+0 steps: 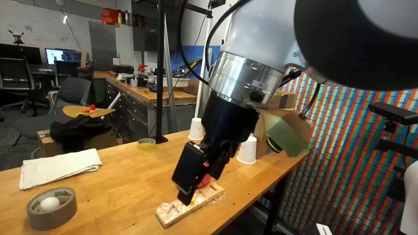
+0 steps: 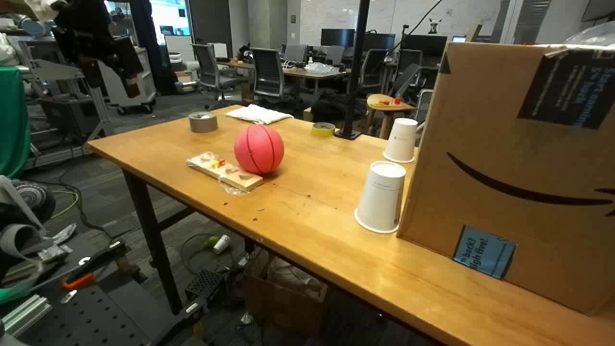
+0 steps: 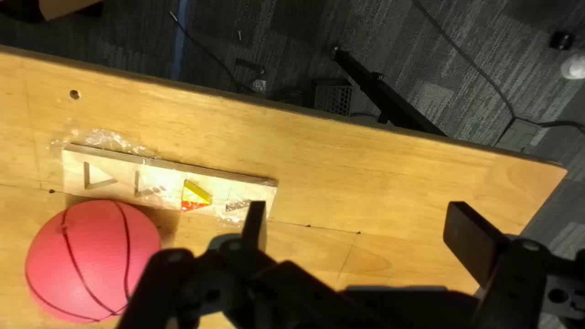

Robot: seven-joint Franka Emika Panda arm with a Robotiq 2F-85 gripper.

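My gripper is open above the table, its fingers wide apart with only bare wood seen between them. In the wrist view a pink ball (image 3: 90, 260) with dark seams lies to the left of the fingers. Beside it is a wooden puzzle board (image 3: 123, 170) with triangular cutouts, held in clear tape; one cutout has a yellow and red piece (image 3: 195, 196) in it. Exterior view 2 shows the ball (image 2: 259, 149) resting against or close to the board (image 2: 245, 181). In exterior view 1 the gripper hides most of the ball (image 1: 204, 180).
Grey tape (image 1: 53, 219) with a white ball (image 1: 49, 204) inside sits near a folded white cloth (image 1: 58, 167). Yellow tape (image 2: 323, 129), two upturned white cups (image 2: 380, 196) (image 2: 400, 140), a black post (image 2: 352, 75) and a large cardboard box (image 2: 519, 127) also occupy the table.
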